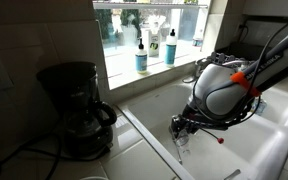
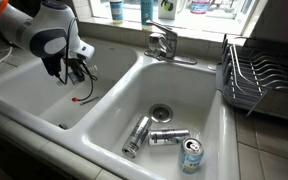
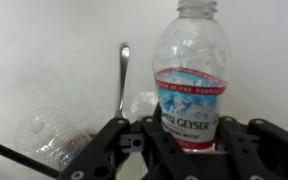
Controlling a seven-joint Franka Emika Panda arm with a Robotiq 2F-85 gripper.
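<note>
In the wrist view a clear plastic water bottle (image 3: 191,85) with a red, white and blue label stands between the fingers of my gripper, which is shut on it. Its neck is in view at the top of the frame. From the side, my gripper (image 1: 180,128) hangs over the left sink basin; the second outside view has the gripper (image 2: 76,73) above that same basin. A metal spoon (image 3: 124,75) lies on the white basin floor, left of the bottle. Clear plastic (image 3: 49,138), perhaps a cup, shows at lower left.
Three cans, one silver can (image 2: 137,137), another lying can (image 2: 170,136) and an upright can (image 2: 191,155), occupy the right basin (image 2: 216,130). A dish rack (image 2: 259,75) flanks it, and the faucet (image 2: 166,42) stands behind. A coffee maker (image 1: 84,115) sits on the counter.
</note>
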